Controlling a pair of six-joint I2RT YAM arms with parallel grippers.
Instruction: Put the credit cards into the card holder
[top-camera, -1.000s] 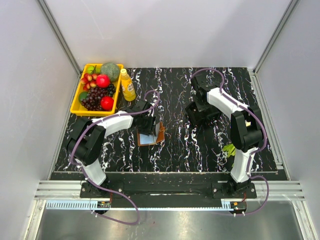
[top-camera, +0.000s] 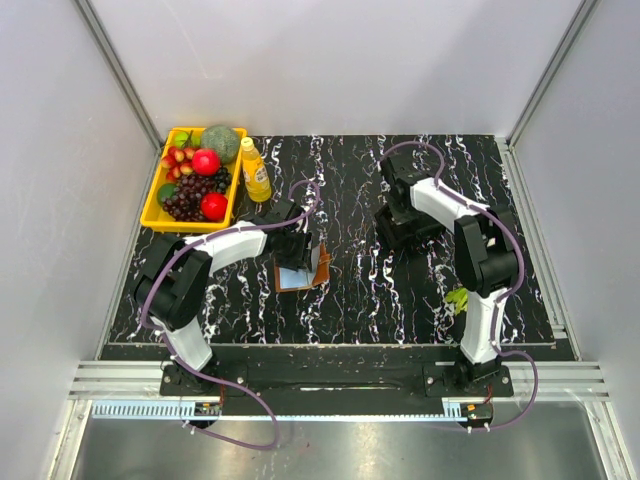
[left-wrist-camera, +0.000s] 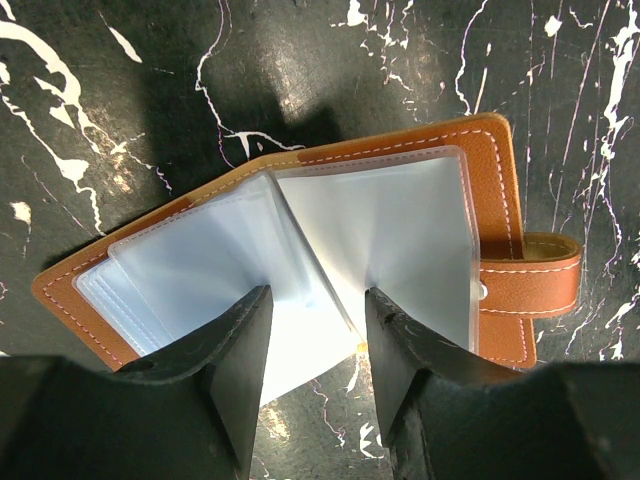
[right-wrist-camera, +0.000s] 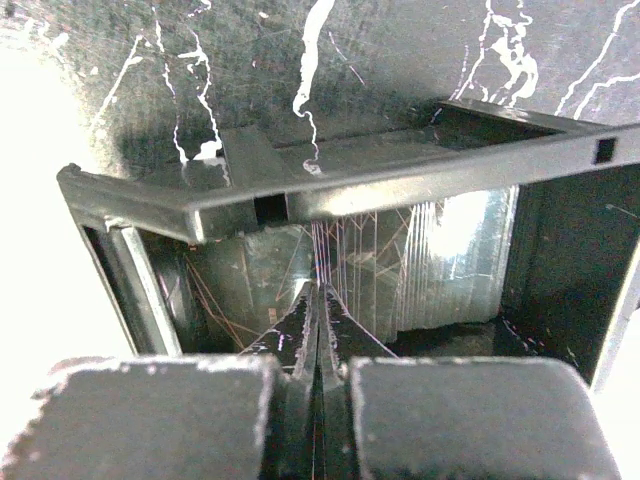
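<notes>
The card holder lies spread on the dark tabletop, brown leather with pale stitching and clear sleeves. Over it, my left gripper has its fingers apart, one on either side of a raised sleeve edge, without visibly pinching it. To the right in the top view, my right gripper reaches into a black box, its fingertips together and nothing showing between them. Shiny, streaked flat surfaces show inside the box; whether they are cards I cannot tell.
A yellow basket of fruit stands at the back left, beside a yellow bottle. Something yellow-green lies near the right arm. Tabletop between holder and box is clear.
The right arm has shifted slightly, and the black box has moved a little to the right. Inside the box, my right gripper has just closed its fingers and missed, catching none of what is in there. The left arm and the card holder look unmoved in the top view.
</notes>
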